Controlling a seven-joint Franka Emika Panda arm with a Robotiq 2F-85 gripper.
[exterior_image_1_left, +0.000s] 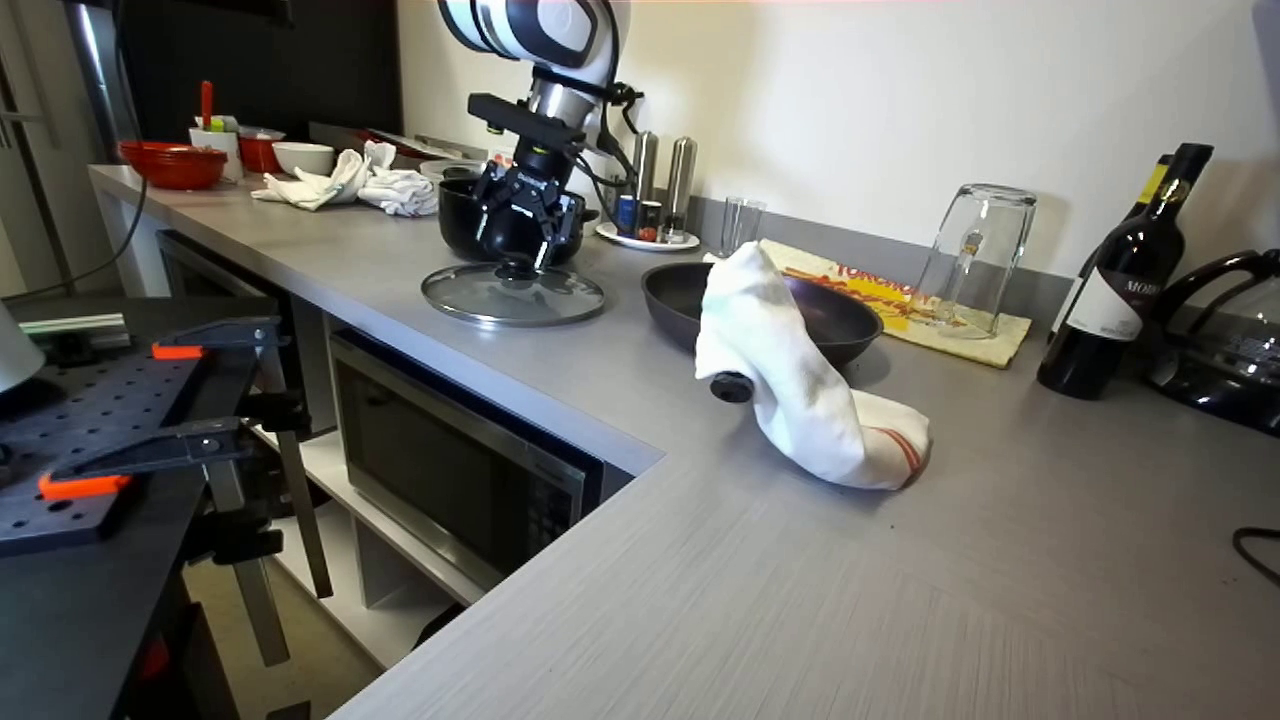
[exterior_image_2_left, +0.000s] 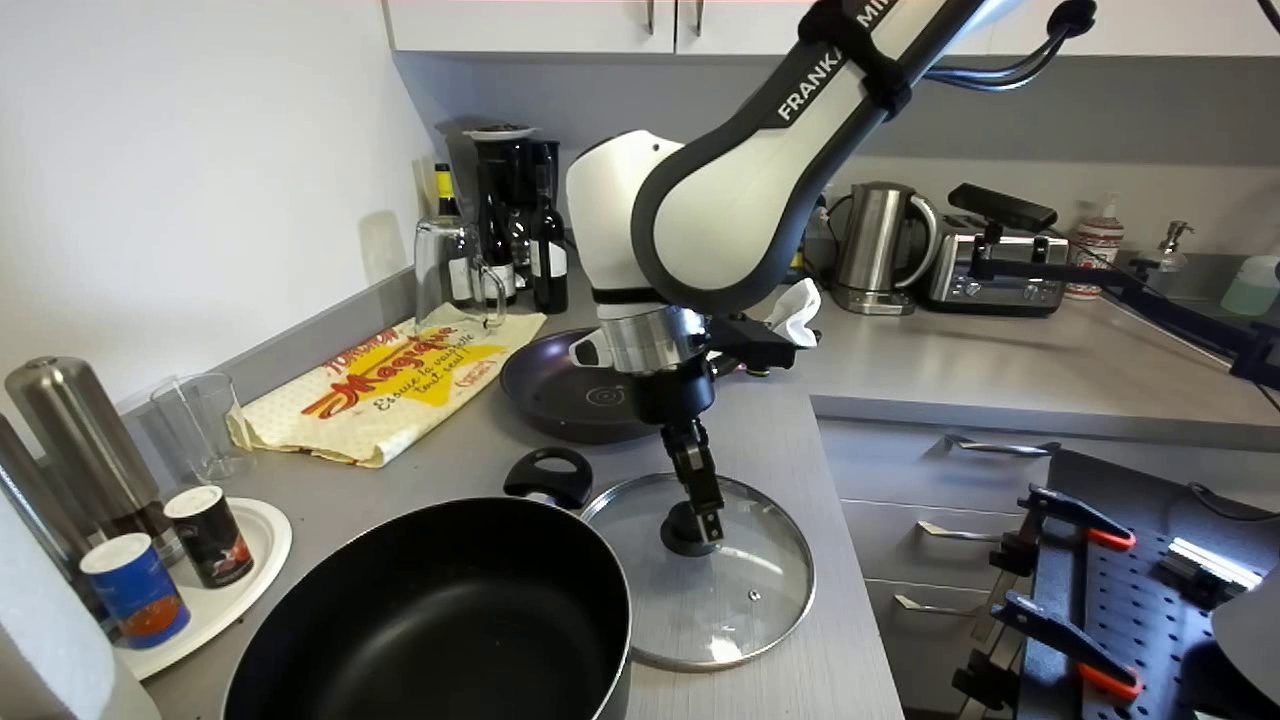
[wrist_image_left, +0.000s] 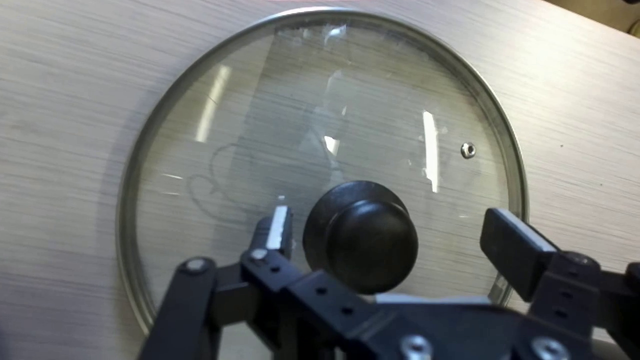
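Note:
A round glass lid (wrist_image_left: 198, 180) with a metal rim and a black knob (wrist_image_left: 373, 240) lies flat on the counter. My gripper stands open above it, fingers wide apart, with the knob lower down between them and nearer the left finger in the wrist view. In exterior view 1 the gripper (exterior_image_1_left: 513, 240) is over the lid (exterior_image_1_left: 462, 300), its fingertips a little above the glass. From exterior view 2 the gripper (exterior_image_2_left: 713, 528) is seen side-on and partly covers the knob (exterior_image_2_left: 681, 534). Nothing is held.
A deep black pot (exterior_image_2_left: 348, 576) stands open beside the lid. A dark frying pan (exterior_image_2_left: 558, 414) is on the other side, with a white cloth (exterior_image_1_left: 774, 360) over its handle. A plate (exterior_image_2_left: 266, 528) bears small shakers. The counter's front edge runs close to the lid.

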